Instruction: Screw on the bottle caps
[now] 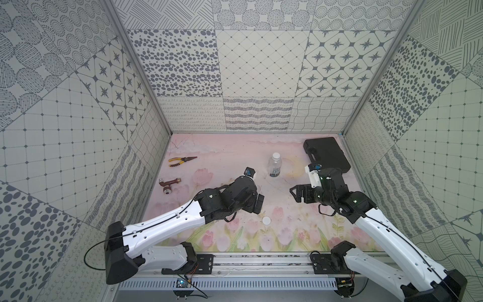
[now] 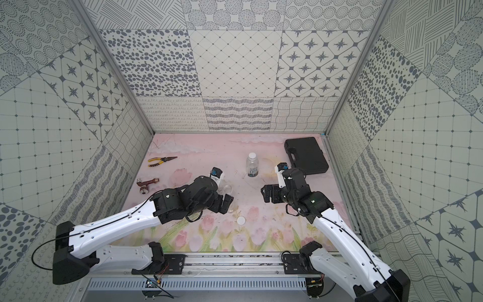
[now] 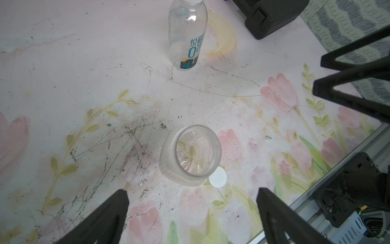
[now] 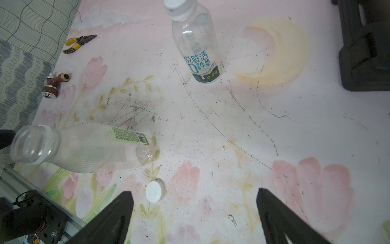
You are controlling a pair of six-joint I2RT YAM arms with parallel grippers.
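Note:
An uncapped clear bottle (image 3: 170, 162) stands upright below my left gripper, seen from above in the left wrist view and side-on in the right wrist view (image 4: 93, 148). Its white cap (image 4: 155, 190) lies loose on the table just nearer the front. A second bottle (image 4: 201, 52), with a blue label and white cap, stands farther back; whether that cap is tight I cannot tell. My right gripper hangs open to the right of the uncapped bottle. Both grippers are open with nothing between their fingers.
A black case (image 1: 327, 156) lies at the back right. Yellow pliers (image 1: 182, 161) and a brown pipe-like fitting (image 1: 168, 182) lie on the left. The middle front of the table (image 2: 266, 226) is mostly clear.

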